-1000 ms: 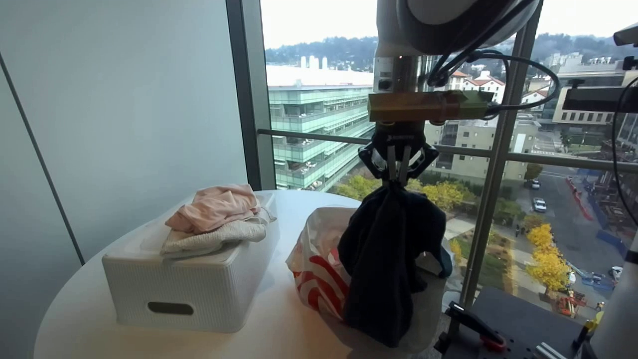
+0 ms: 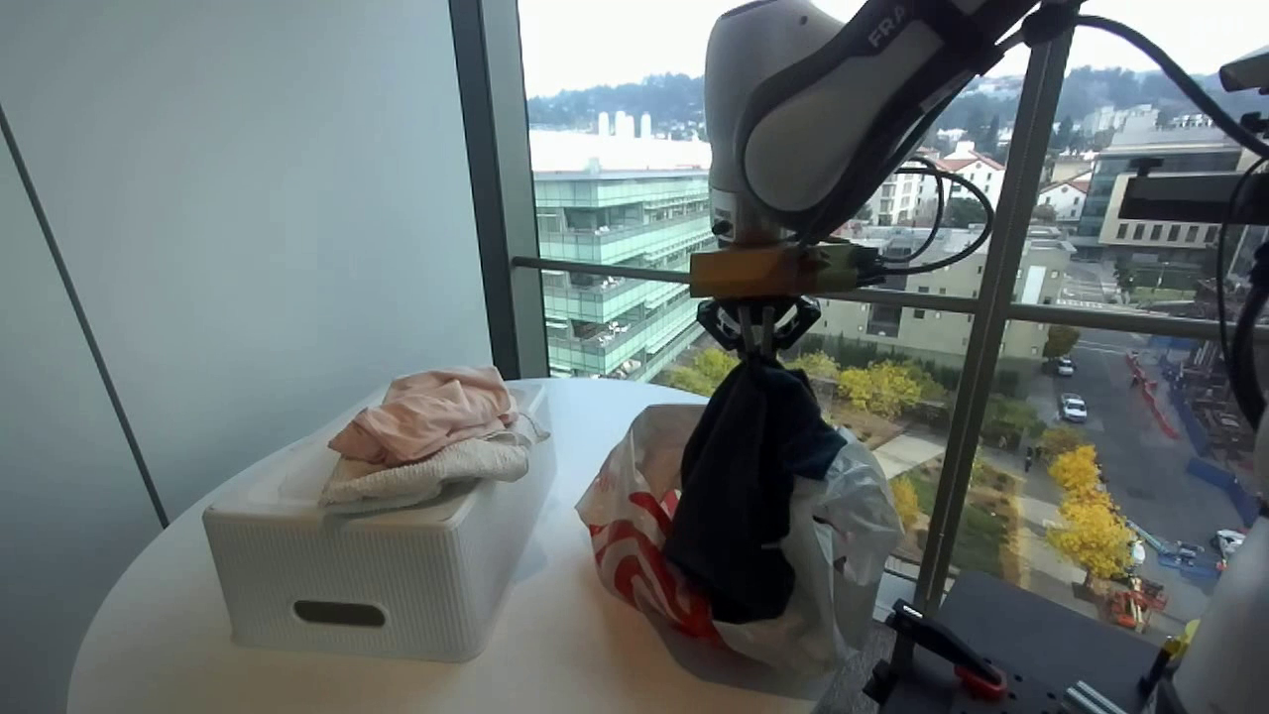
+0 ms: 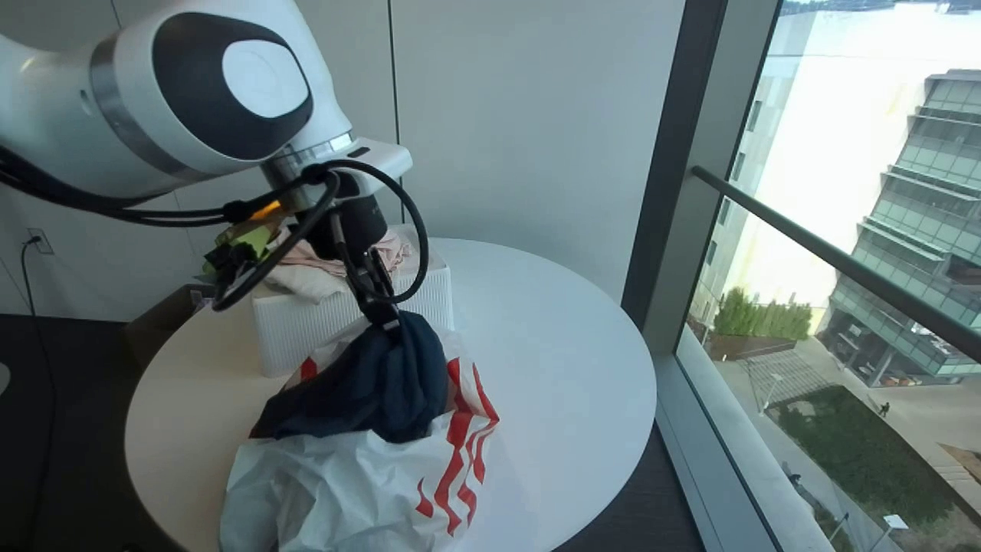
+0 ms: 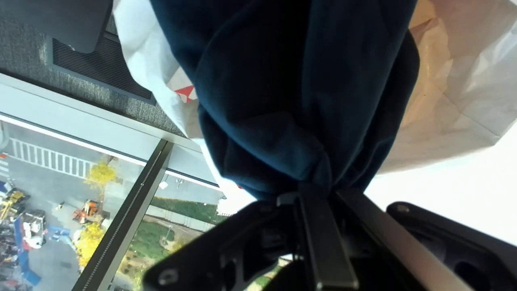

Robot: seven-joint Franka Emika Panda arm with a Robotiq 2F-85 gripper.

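My gripper (image 2: 761,353) is shut on a bunched dark navy cloth (image 2: 744,500) and hangs above a plastic bag. The cloth droops from the fingertips in folds, and its lower part overlaps the opening of the white bag with red markings (image 2: 625,547); how deep it reaches inside cannot be told. Seen from the other side, the bag (image 3: 359,487) stands on the table with its near wall in front of the cloth's lower edge. In the wrist view the cloth (image 4: 286,97) fills the middle, pinched between the fingers, with the bag's pale wall (image 4: 446,111) showing beside it.
A white ribbed box (image 2: 357,583) sits on the round white table (image 2: 559,643), left of the bag. On its top lie a pink cloth (image 2: 428,416) and a cream cloth (image 2: 434,470). Bare tabletop (image 3: 561,368) lies on the window side, and a window rail (image 3: 828,257) runs beyond the edge.
In exterior view 1, my gripper has moved slightly down, left and away from the camera with the cloth. The cloth's lower end still hangs low, by the lower part of the bag.
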